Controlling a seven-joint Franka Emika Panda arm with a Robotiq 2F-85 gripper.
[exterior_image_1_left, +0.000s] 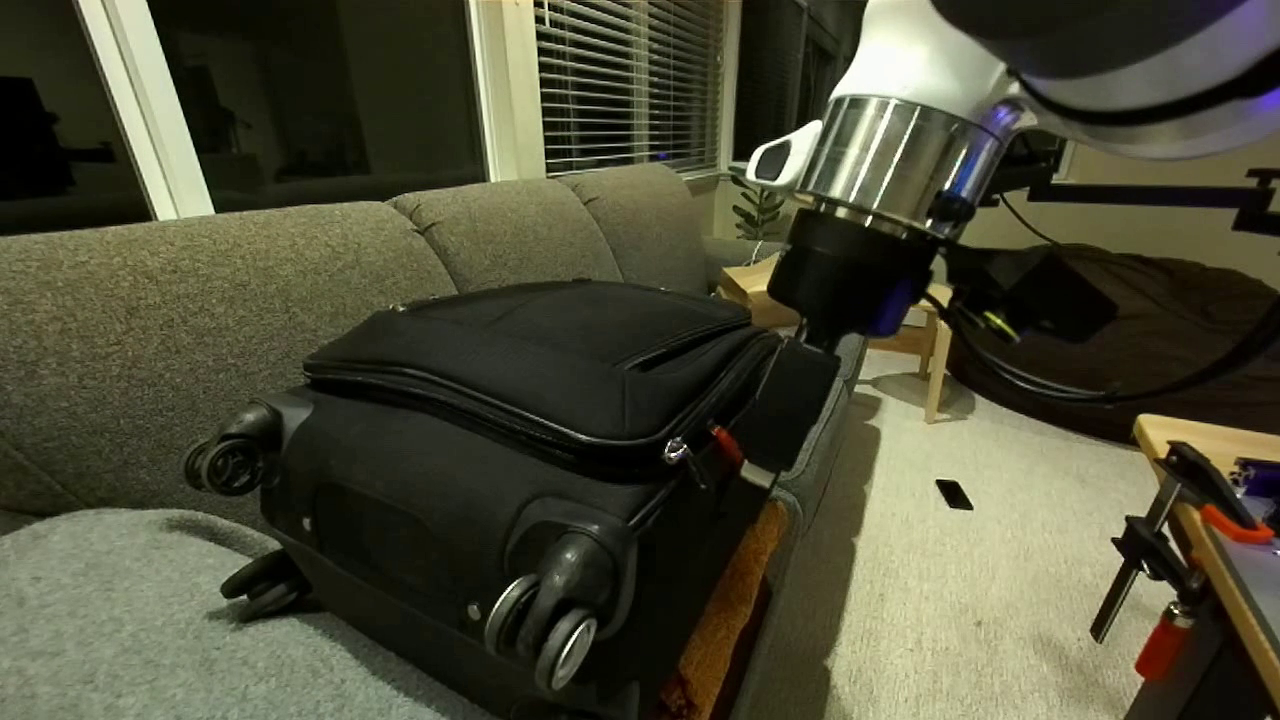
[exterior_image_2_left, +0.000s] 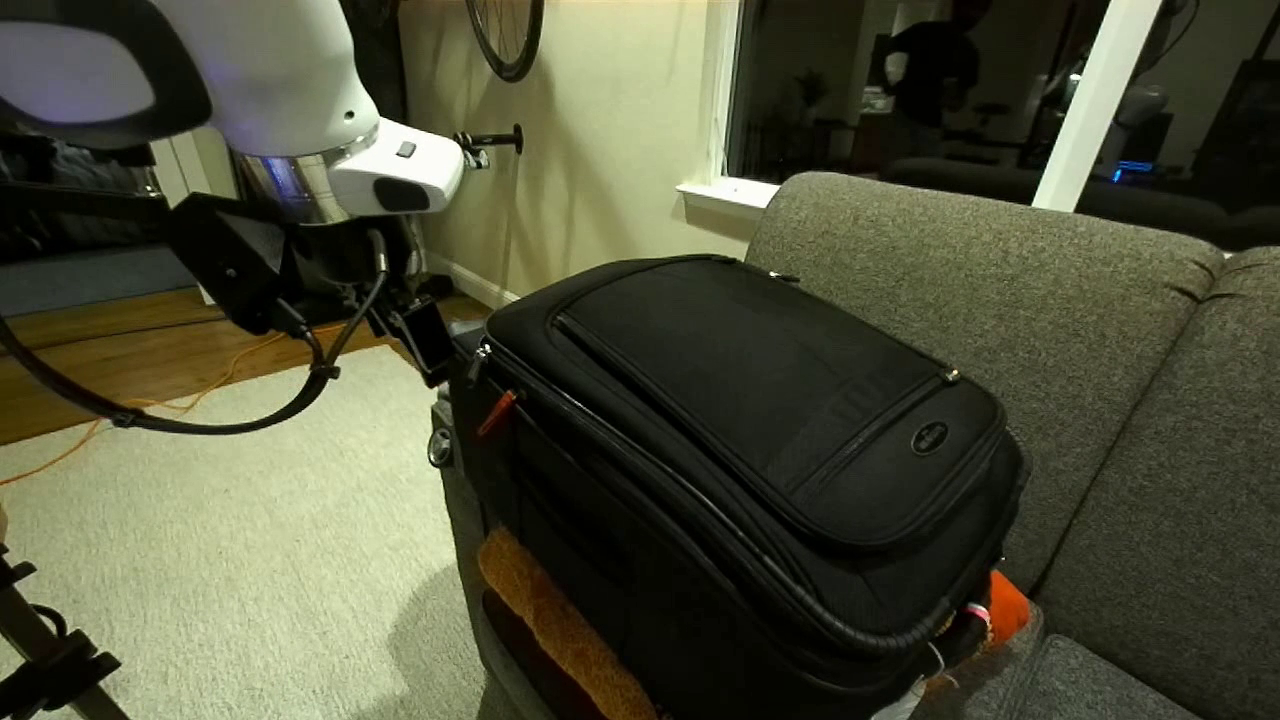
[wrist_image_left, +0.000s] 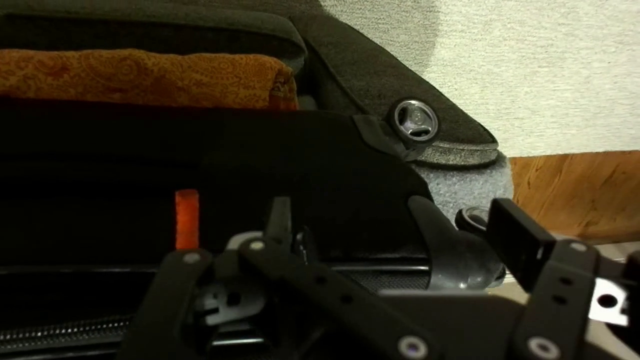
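Observation:
A black suitcase lies flat on the grey couch, wheels toward the viewer in exterior view 1. At its near corner are a silver zipper pull and a red tag; exterior view 2 shows the zipper pull and red tag too. My gripper stands open, tilted beside that corner, its fingers wide apart over the suitcase's edge. In the wrist view the red tag lies left of the left finger. That finger partly covers the zipper area, so contact with the pull cannot be told.
An orange patterned cloth lies along the couch edge beside the suitcase. The couch back rises behind. A wooden table with a clamp stands at the right, and a phone rests on otherwise open carpet.

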